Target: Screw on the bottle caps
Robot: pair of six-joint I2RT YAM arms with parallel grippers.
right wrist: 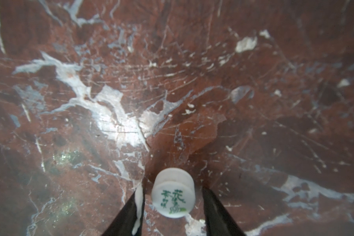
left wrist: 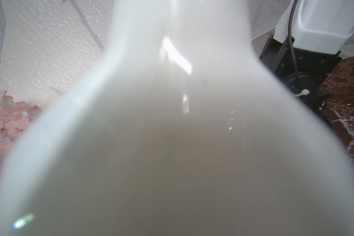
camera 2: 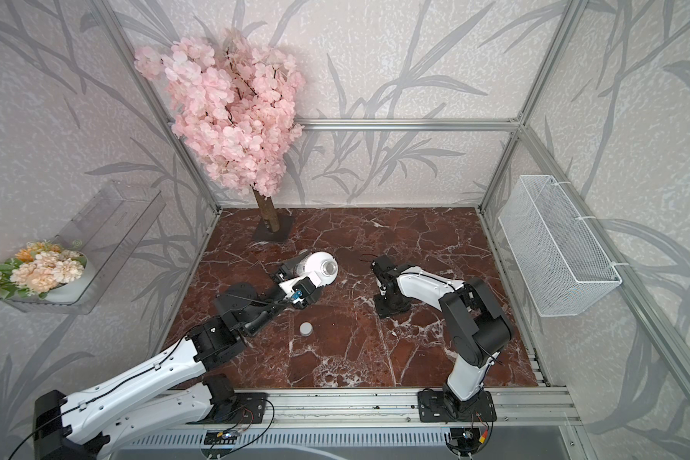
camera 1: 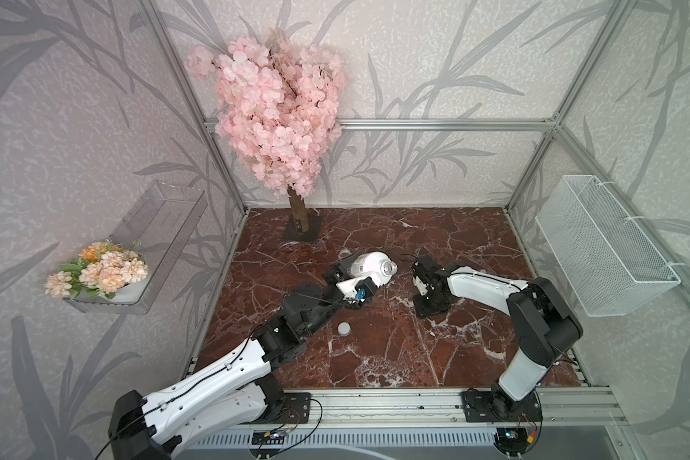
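Note:
My left gripper (camera 1: 352, 280) is shut on a white bottle (camera 1: 372, 264), held tilted with its open mouth towards the right arm. In the left wrist view the bottle's blurred body (left wrist: 181, 157) fills the frame and hides the fingers. On the right, my gripper is low over the table, its two fingers apart. Between them in that view appears a small white cap (right wrist: 173, 196) with green lettering, a gap visible on either side. A second white round cap (camera 1: 344, 329) lies on the table beside the left arm.
The reddish marble table (camera 1: 383, 349) is mostly bare between the arms. A pink blossom tree (camera 1: 283, 115) stands at the back left. A white mesh basket (camera 1: 605, 245) hangs on the right wall, and a clear shelf with flowers (camera 1: 99, 268) on the left.

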